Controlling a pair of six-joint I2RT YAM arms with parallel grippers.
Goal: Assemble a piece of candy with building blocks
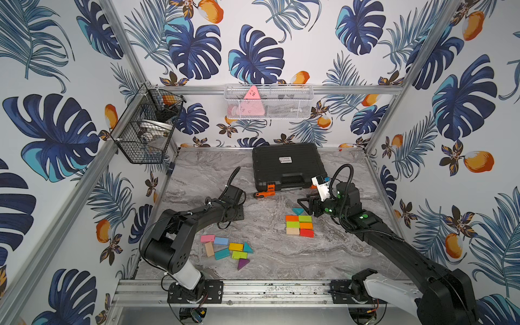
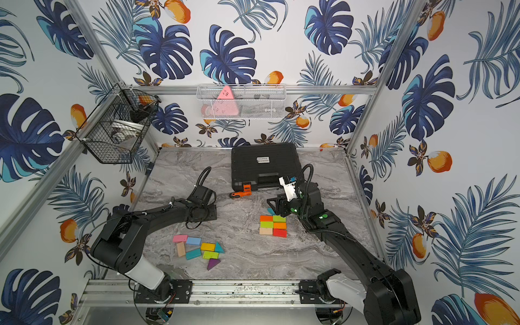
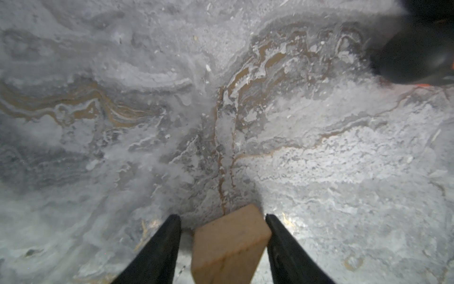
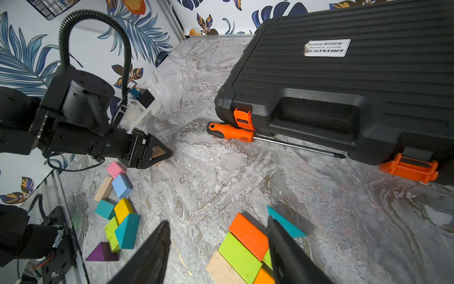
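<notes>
My left gripper is low over the left-middle table with a tan block (image 3: 231, 232) between its fingers. The block sits tilted, close against the right finger; a narrow gap shows by the left finger, so a firm hold is uncertain. On the right, several orange, green, tan and red blocks (image 1: 299, 225) lie side by side in paired rows, a teal triangle (image 1: 298, 211) just beyond them. Over that end my right gripper stands open and empty. Loose blocks lie at the front left: pink (image 1: 207, 238), blue (image 1: 221, 241), yellow (image 1: 236, 247) and a purple triangle (image 1: 243, 263) among them.
A black tool case (image 1: 287, 165) stands at the back, with an orange-handled screwdriver (image 4: 231, 132) along its front edge. A pink triangle (image 1: 252, 103) is in the white wall basket (image 1: 298, 103). Bare table lies between the two block groups.
</notes>
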